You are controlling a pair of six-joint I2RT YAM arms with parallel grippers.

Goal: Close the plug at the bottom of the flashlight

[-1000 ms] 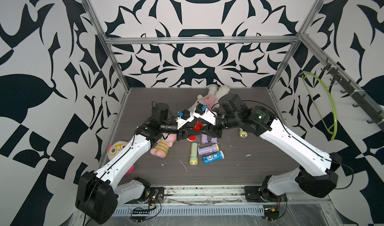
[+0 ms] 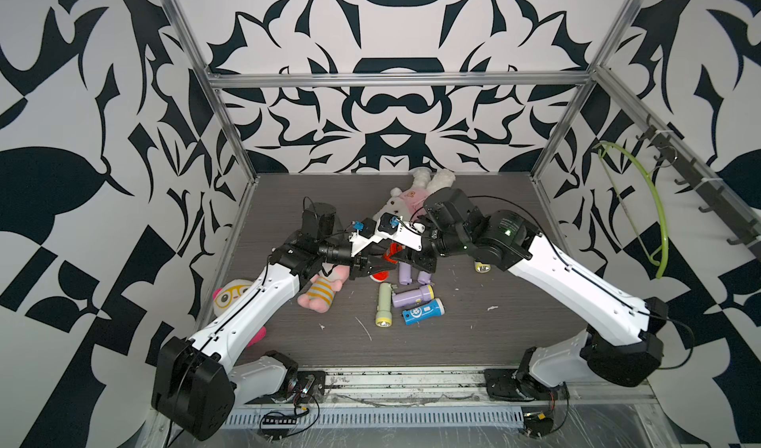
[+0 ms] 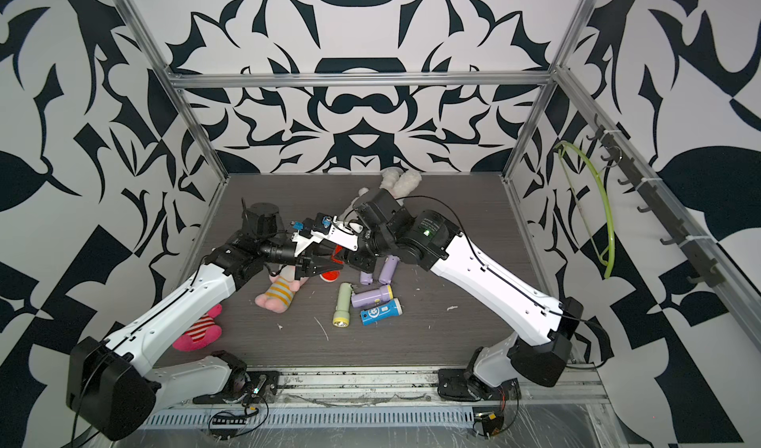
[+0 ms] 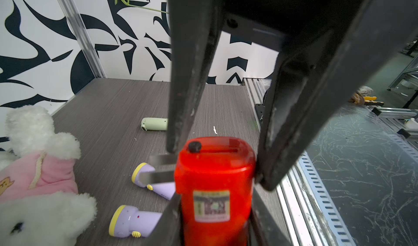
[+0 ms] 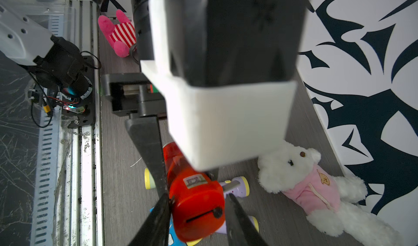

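Note:
Held end-up between the fingers of my left gripper is the red flashlight [image 4: 209, 228], with a pale label on its side. Its bottom end shows a small black plug [image 4: 194, 146] beside a dark slot; whether the plug sits flush I cannot tell. My right gripper comes in from above, part open, with its fingers [image 5: 159, 224] on either side of that bottom end. In the right wrist view the plug lies between those fingers, toward the right one. From the top views, both grippers hide much of the flashlight.
Below lie a green flashlight [image 2: 384, 304], a lilac one [image 2: 413, 296] and a blue one [image 2: 423, 311], with further lilac ones behind. A white plush toy [image 5: 322, 189] is at the back, a striped plush [image 2: 321, 291] at left. The table's front right is mostly clear.
The right gripper has shifted slightly left, closer to the left gripper and the flashlight. My left arm has stayed almost still.

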